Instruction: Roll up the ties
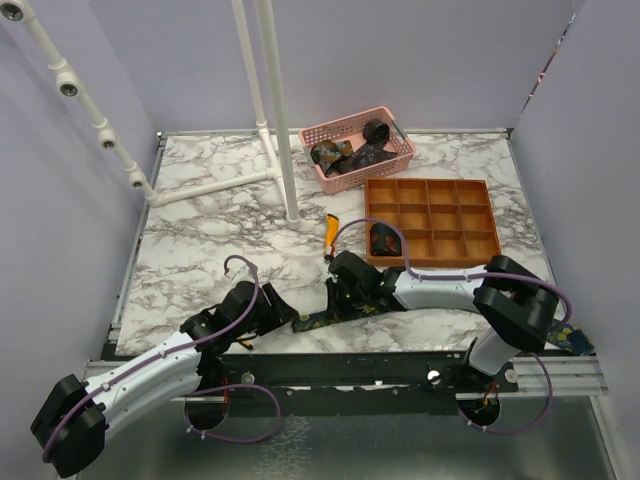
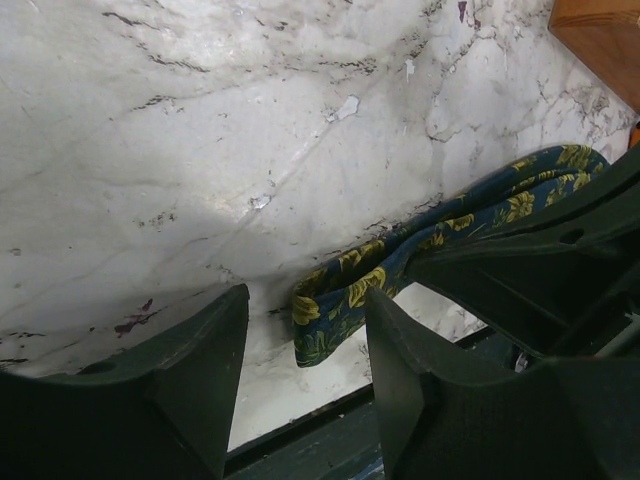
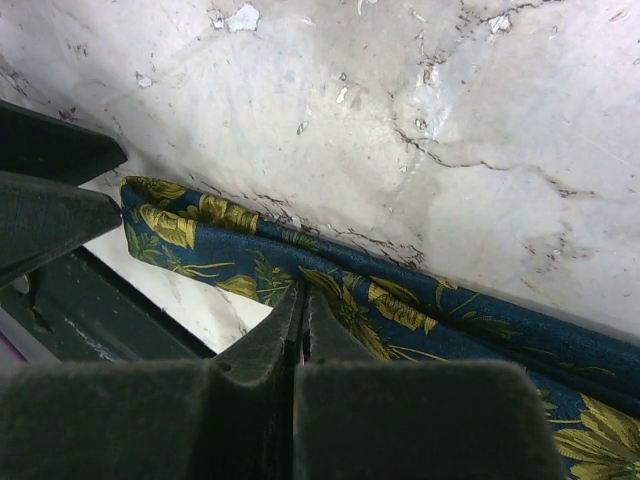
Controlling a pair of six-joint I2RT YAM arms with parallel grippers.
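A navy tie with yellow flowers (image 2: pixel 320 325) lies folded lengthwise along the front of the marble table, its short end bent near my left gripper. That gripper is open, its fingers either side of the end, just short of it in the left wrist view. My right gripper is shut, its tips down on the tie (image 3: pixel 230 260) a little in from that end; nothing clearly shows between its fingers. In the top view the tie's far end (image 1: pixel 565 338) hangs at the right front corner, its middle hidden under the right arm.
A wooden compartment box (image 1: pixel 450 205) with a dark roll in one cell stands at the right. A pink basket (image 1: pixel 340 180) of rolled ties sits behind it. An orange tool (image 1: pixel 332 228) lies mid-table. The table's left part is mostly clear; white pipes stand at the back left.
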